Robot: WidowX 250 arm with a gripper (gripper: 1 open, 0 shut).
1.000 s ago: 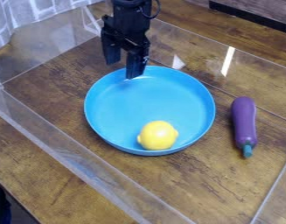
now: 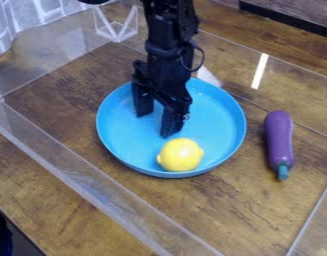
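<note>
My black gripper (image 2: 158, 105) reaches down from the top centre into a blue plate (image 2: 219, 130), over its back and middle. Its dark fingers stand apart with blue plate showing between them, so it is open and holding nothing. A yellow round object (image 2: 181, 154) sits on the front right part of the plate, below and right of the gripper.
A purple eggplant-like object (image 2: 279, 140) with a teal tip lies right of the plate on the wooden table (image 2: 52, 90). A pale object (image 2: 205, 76) is partly visible behind the plate. Clear plastic strips run along the left and front.
My gripper has moved down and toward the front, from behind the plate to over its middle. The plate, yellow object and purple object look unmoved.
</note>
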